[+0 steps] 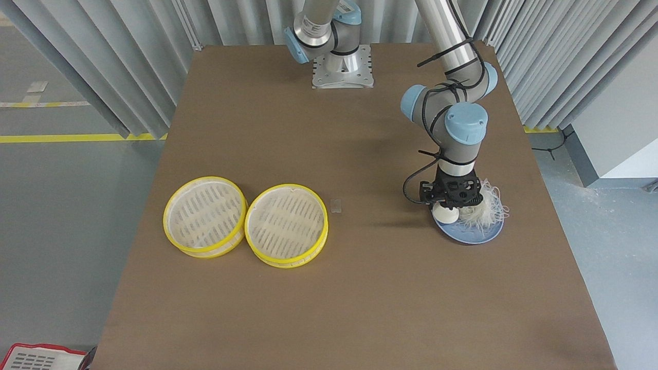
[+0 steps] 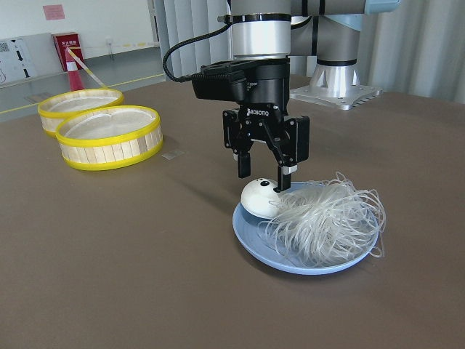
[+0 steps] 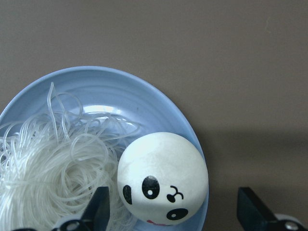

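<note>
A blue plate (image 2: 247,236) holds a white bun with a panda face (image 3: 159,168) beside a heap of clear noodle-like strands (image 2: 323,225). My gripper (image 2: 264,174) hangs just above the plate over the bun, open, with nothing between its fingers. In the wrist view its fingertips straddle the bun at the lower edge. In the front view the bun (image 1: 445,215) is partly hidden under the gripper.
Two round baskets with yellow rims (image 1: 204,213) and white slatted floors stand left on the brown table (image 1: 345,296). The base of my own arm (image 1: 342,77) is at the back. The front and middle of the table are clear.
</note>
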